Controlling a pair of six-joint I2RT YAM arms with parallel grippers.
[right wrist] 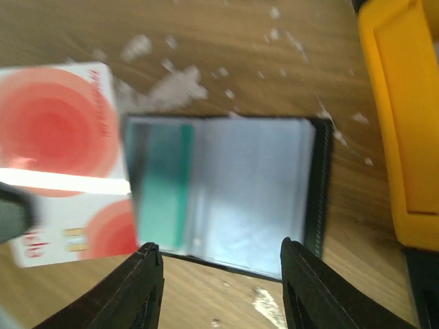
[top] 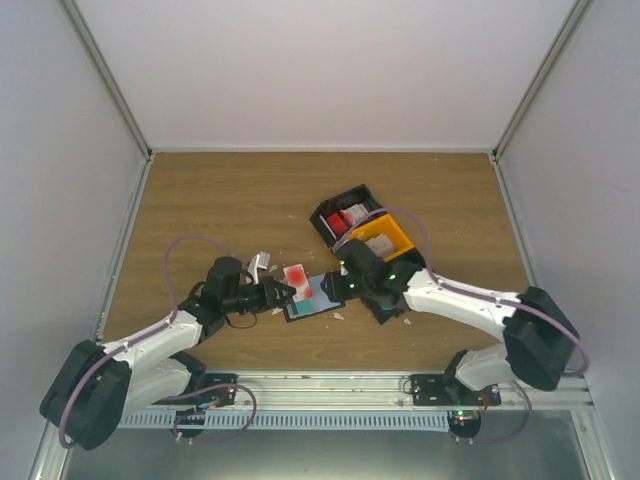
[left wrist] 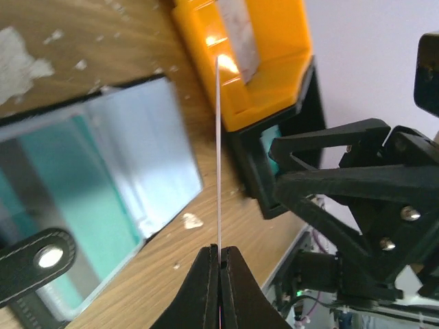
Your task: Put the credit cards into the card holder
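A red-and-white card (top: 296, 279) is held on edge by my left gripper (top: 286, 293), which is shut on it. In the left wrist view the card (left wrist: 219, 151) appears as a thin upright line rising from the shut fingers (left wrist: 236, 298). Its printed face (right wrist: 58, 164) fills the left of the right wrist view. Beneath lies the open card holder (top: 322, 302), black-edged with clear sleeves, a teal part on its left and a pale sleeve (right wrist: 254, 185) on its right. My right gripper stands open above the holder's near side, nothing between its fingers.
Right of the holder, a yellow tray (top: 398, 236) sits beside a black tray (top: 348, 196) holding red and white cards. Another dark tray (top: 385, 308) lies partly under my right arm. The table's left and back are bare wood.
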